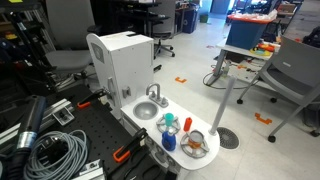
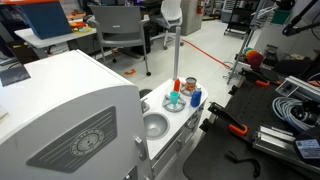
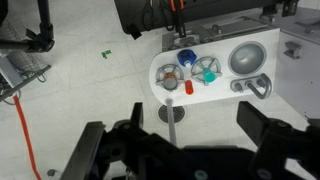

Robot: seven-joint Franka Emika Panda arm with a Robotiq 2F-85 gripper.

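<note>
My gripper stands open in the wrist view, its dark fingers wide apart at the lower edge with nothing held between them. Beyond them lies a white toy kitchen counter (image 3: 220, 91). On it are a blue item (image 1: 169, 142), a teal cup (image 1: 169, 118), a small red-orange item (image 1: 187, 124) and a metallic can (image 1: 195, 138). The can and the teal cup sit over the two round burners; the blue and red items stand beside them. At the counter's other end is a round sink (image 1: 146, 110) with a faucet (image 1: 156, 93). Neither exterior view clearly shows the gripper.
A tall white cabinet (image 1: 120, 60) rises beside the sink. Close behind the counter stands a thin pole (image 1: 225, 103). The black table (image 1: 97, 130) carries coiled cable (image 1: 57, 155) and orange-handled clamps (image 1: 130, 149). Much of the floor behind is open.
</note>
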